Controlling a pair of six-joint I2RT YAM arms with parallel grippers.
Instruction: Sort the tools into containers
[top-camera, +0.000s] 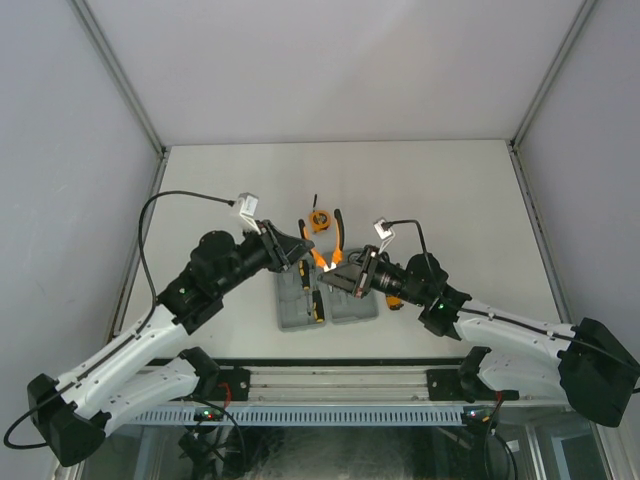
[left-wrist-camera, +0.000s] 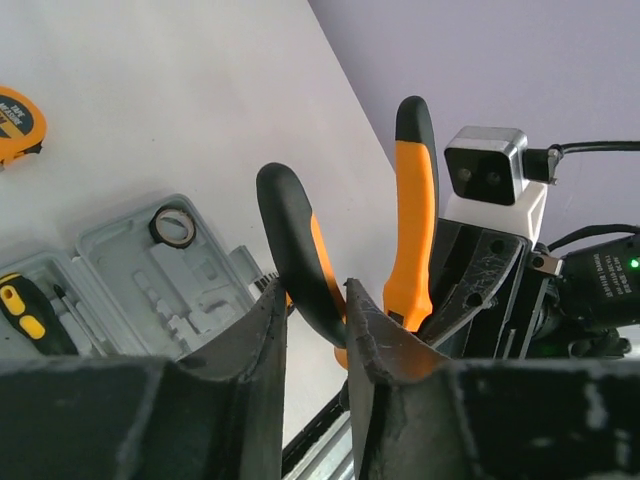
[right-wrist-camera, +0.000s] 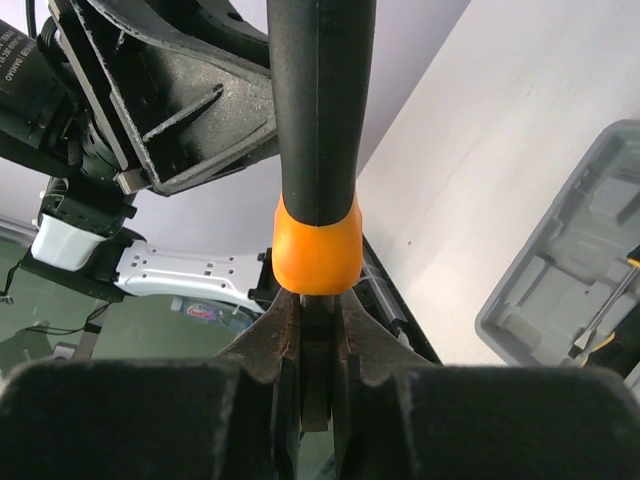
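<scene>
Orange-and-black pliers (top-camera: 338, 236) are held up over the tray, handles spread and pointing toward the far side. My right gripper is shut on their metal head, just below the orange neck. Beside one handle is my left gripper, its fingers part open; that black handle (left-wrist-camera: 290, 225) reaches down to the fingertips, and its contact with them is unclear. Below lies the two-part grey tray (top-camera: 300, 323). Its left part contains screwdrivers (top-camera: 318, 306); a tape roll (left-wrist-camera: 174, 227) sits in the right part.
An orange tape measure (top-camera: 319, 220) lies on the table beyond the tray. Another orange-and-black item (top-camera: 394, 302) is right of the tray, partly under my right arm. The table's far area and both sides are otherwise clear.
</scene>
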